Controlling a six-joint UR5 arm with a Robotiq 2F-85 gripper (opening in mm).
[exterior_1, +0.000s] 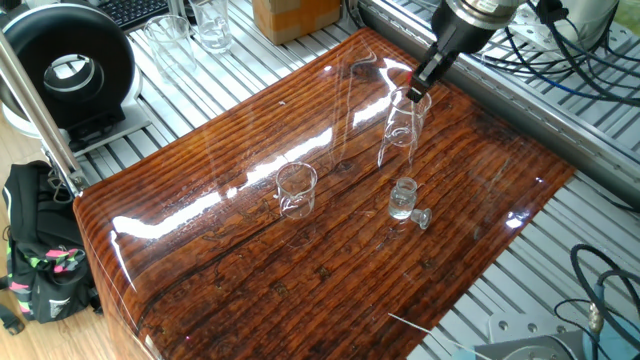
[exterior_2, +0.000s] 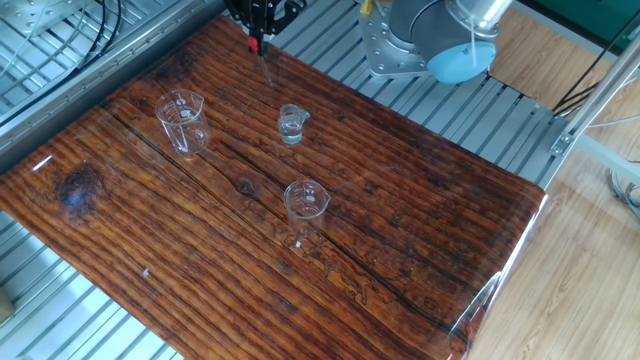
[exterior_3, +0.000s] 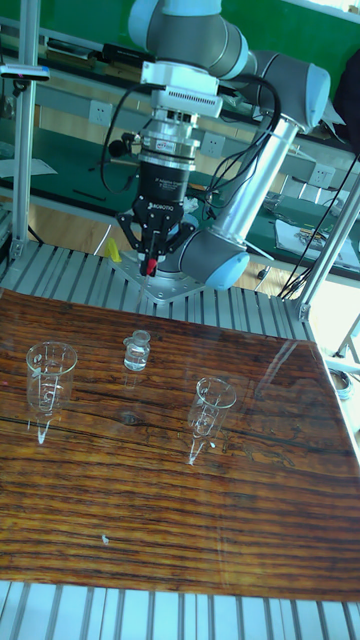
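Observation:
My gripper (exterior_3: 149, 269) hangs above the table's far side in the third exterior view, pointing down. Its dark, red-marked fingertips look drawn together. A thin clear streak shows below them in the second view; whether they grip something is unclear. In the first view the gripper (exterior_1: 414, 94) overlaps the rim of a clear beaker (exterior_1: 405, 128), but the other views show it apart from the glassware. A second beaker (exterior_1: 297, 192) stands upright on the wooden table (exterior_1: 250, 290). Nearer the robot's side is a small glass bottle (exterior_2: 290, 127), with a clear stopper-like piece (exterior_1: 422, 218) beside it.
The robot's base (exterior_2: 395, 45) stands beyond the table edge. More glass beakers (exterior_1: 170, 45) and a cardboard box (exterior_1: 295, 15) sit off the table in the first view. A thin pale line (exterior_1: 430, 330) crosses the near corner there. Much of the tabletop is clear.

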